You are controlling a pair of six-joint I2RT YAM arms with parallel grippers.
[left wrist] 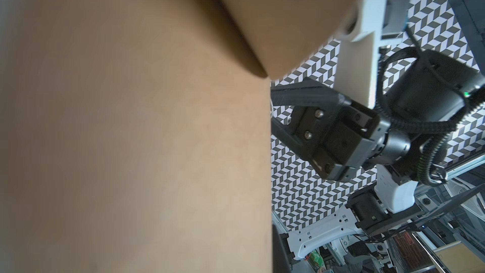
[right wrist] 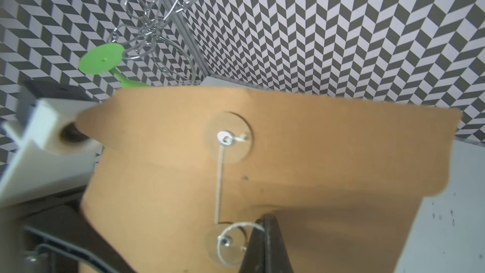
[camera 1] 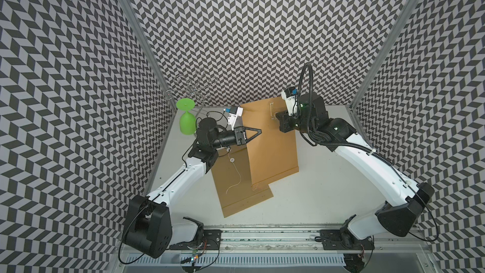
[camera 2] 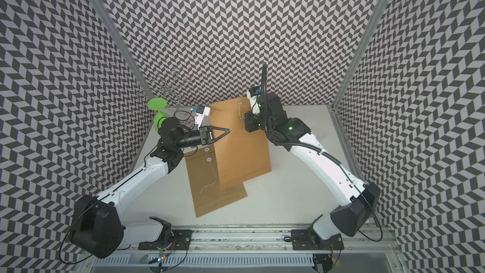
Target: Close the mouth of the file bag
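Note:
A tan file bag (camera 1: 272, 151) is raised between my grippers, its flap (right wrist: 343, 136) along the top, with two round buttons and a pale string (right wrist: 218, 182). My left gripper (camera 1: 259, 132) is beside the bag's left side, shut; whether it pinches the paper is hidden. My right gripper is shut at the bag near the lower button, with a loop of string across its fingertips; whether the string is held is unclear. A second tan bag (camera 2: 202, 187) with button and string lies flat on the table beneath.
A green goblet-shaped object (camera 1: 187, 121) and a wire stand (camera 1: 192, 86) are at the back left. The white table (camera 1: 333, 172) is clear on the right.

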